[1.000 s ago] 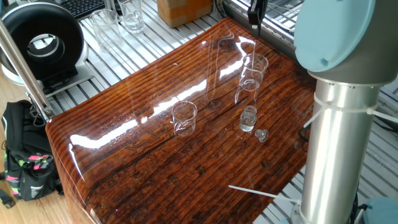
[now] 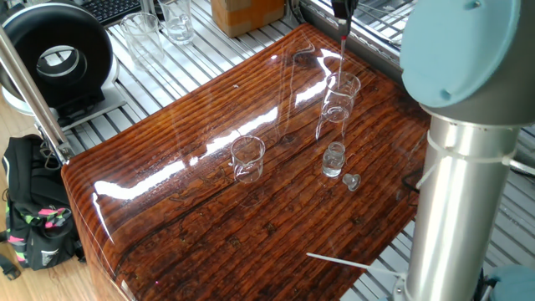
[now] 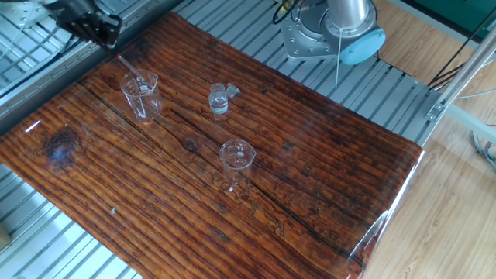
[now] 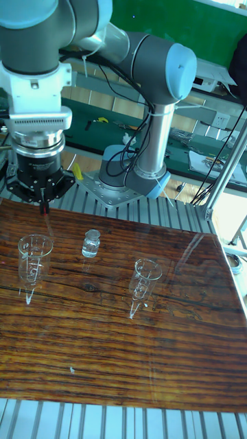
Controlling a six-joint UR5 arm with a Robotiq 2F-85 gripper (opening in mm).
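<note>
My gripper point(image 4: 45, 201) is at the table's back corner, beside one glass beaker point(image 4: 34, 256). It is shut on a thin rod point(image 3: 132, 68) with a red upper part, pointing down at that beaker. Whether the rod's clear lower end is inside the rim or just above it is hard to tell. A second beaker point(image 2: 247, 159) stands apart near the middle of the table. Between and behind them is a small glass bottle point(image 2: 333, 160) with clear liquid at the bottom. Its glass stopper point(image 2: 351, 181) lies next to it on the wood.
The glossy wooden table point(image 3: 186, 217) is bare along its front and on the side away from the gripper. More glassware point(image 2: 142, 38) and a cardboard box point(image 2: 247, 12) sit on the slatted surface beyond. A white stick point(image 2: 338, 260) juts over one edge.
The gripper has shifted and seems to have turned slightly; the rod's red part now shows below the fingers. The arm's blue joint has moved a little right. Beakers, bottle and stopper have stayed put.
</note>
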